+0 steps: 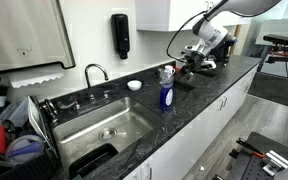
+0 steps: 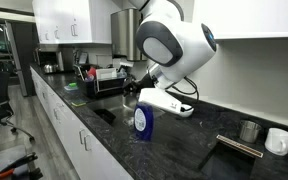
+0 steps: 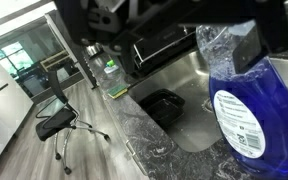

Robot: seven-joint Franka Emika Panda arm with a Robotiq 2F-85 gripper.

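Note:
A blue bottle (image 1: 166, 97) stands upright on the dark counter, right of the sink. In the wrist view this bottle (image 3: 274, 115) is close, at the right side, with clear plastic above its blue body and a white label on it. My gripper (image 1: 191, 68) is open at the end of the white arm, behind and right of the bottle in exterior view 1. Dark gripper parts fill the top of the wrist view. In exterior view 2 the arm covers much of the middle, above the bottle (image 2: 142, 124); the fingertips are hard to make out there.
The steel sink (image 1: 69, 146) and its faucet (image 1: 96, 72) lie left of the bottle. A white bowl (image 1: 134, 85) sits by the wall. A dish rack (image 1: 24, 135) stands at the far left. Cups (image 2: 279, 140) and a dark tray (image 2: 227, 160) are near the arm.

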